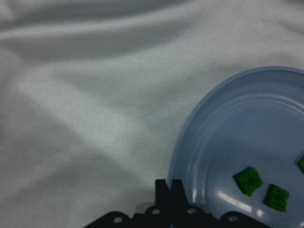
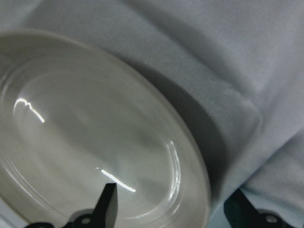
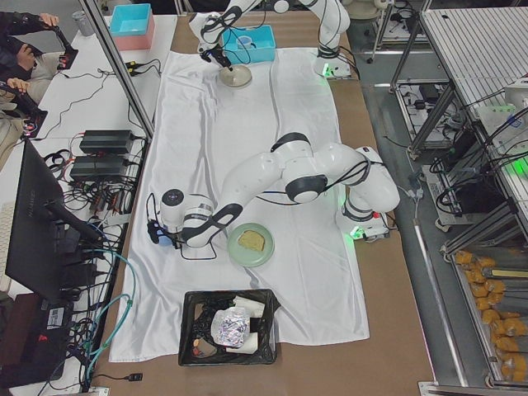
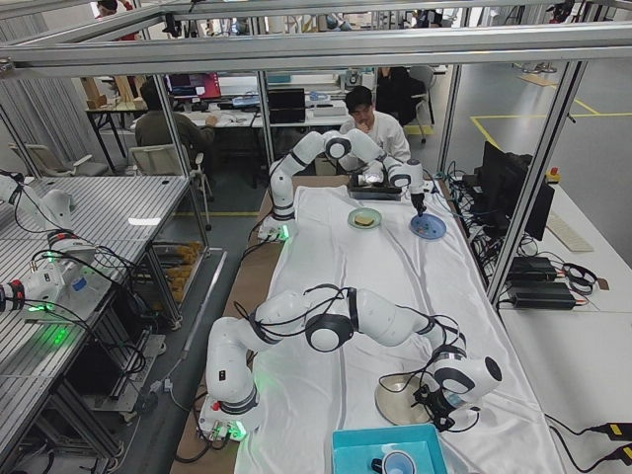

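Note:
My left gripper is shut at the edge of a blue plate (image 1: 237, 123) holding several green pieces (image 1: 249, 180); whether the rim is between its fingers is unclear. In the camera right view that plate (image 4: 434, 226) sits at the far end of the cloth, beside a green plate (image 4: 363, 219) with a yellow slice on it. My right gripper is open over the side of a cream plate (image 2: 90, 128), whose rim lies between the spread fingers as seen from above; contact cannot be told.
A black lined bin (image 3: 190, 322) with foil and white items stands beyond the green plate. A blue tray (image 4: 351, 449) with a mug is beside the cream plate. The middle of the white cloth (image 3: 247, 140) is clear.

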